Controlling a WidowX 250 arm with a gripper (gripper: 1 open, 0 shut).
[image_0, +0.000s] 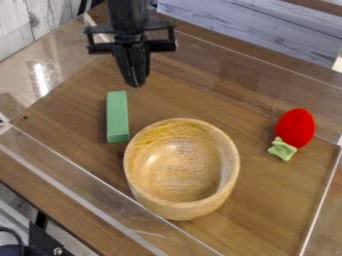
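My black gripper (134, 70) hangs at the top centre-left, shut, with nothing visible between its fingers. Below it a green block (118, 115) lies on the wooden table, left of a wooden bowl (181, 170), which looks empty. On the right lie a red object (295, 127) and a small pale green piece (282, 149) beside it.
The wooden table (214, 90) has free room in its middle and back. Pale wooden walls border the back, and clear edging runs along the left and front.
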